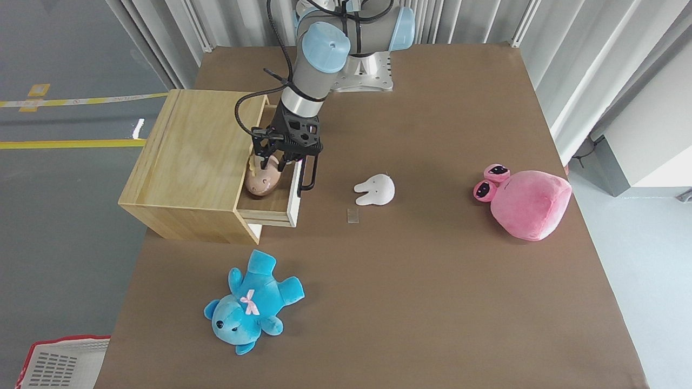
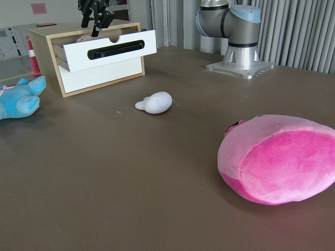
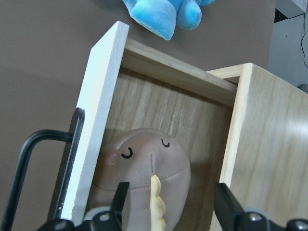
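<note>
My gripper point(image 1: 272, 155) stands open over the pulled-out drawer point(image 1: 269, 208) of the wooden cabinet point(image 1: 188, 149). A round beige-pink plush point(image 1: 261, 180), with a sleeping face and a pale yellow frill, lies inside the drawer, below my fingers. In the wrist view the plush point(image 3: 171, 183) rests against the drawer's white front point(image 3: 96, 86), and my black fingers show at the lower edge, spread either side of its frill.
A blue bear point(image 1: 256, 304) lies in front of the cabinet. A small white bunny plush point(image 1: 377, 189) is right of the drawer, and a large pink plush point(image 1: 529, 204) lies farther right. The table's middle is mostly clear.
</note>
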